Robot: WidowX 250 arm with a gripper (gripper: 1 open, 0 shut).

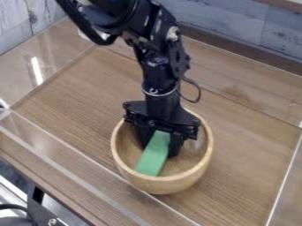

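A wooden bowl (177, 180) sits on the table near its front middle. Inside it a green oblong object (151, 157) lies at a slant. My black gripper (161, 138) reaches down into the bowl from above, shut on the green object's upper end; the fingertips themselves are mostly hidden in shadow and behind the housing.
The wooden table (71, 115) is bare to the left and right of the bowl. Grey plank walls stand at the back and left. The front left table edge runs past the bowl, with a dark gap and cables below it.
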